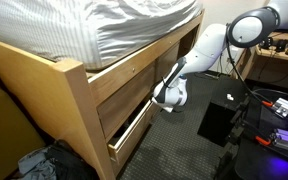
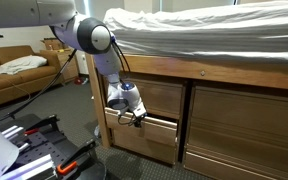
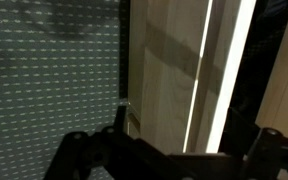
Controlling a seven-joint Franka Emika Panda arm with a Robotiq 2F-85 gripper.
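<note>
In the wrist view my gripper stands open, its dark fingers (image 3: 116, 130) wide apart at the bottom edge. The wooden drawer front (image 3: 169, 85) runs upright through the gap in that view, with a bright strip along its inner side. Whether the fingers touch it cannot be told. In exterior view 2 the gripper (image 2: 137, 118) hangs by the top edge of the low drawer front (image 2: 142, 138) under the bed. The drawer (image 1: 134, 133) is pulled out a little, a dark gap showing behind its front. From the side, the gripper (image 1: 170, 106) is low over the floor.
A bed frame (image 1: 74, 108) with a white mattress (image 1: 74, 30) rises behind the drawer. Grey carpet (image 1: 174, 145) lies open in front. A black box-like object (image 1: 219, 122) stands on the right side. Closed wooden panels (image 2: 224, 105) continue to the right of the drawer.
</note>
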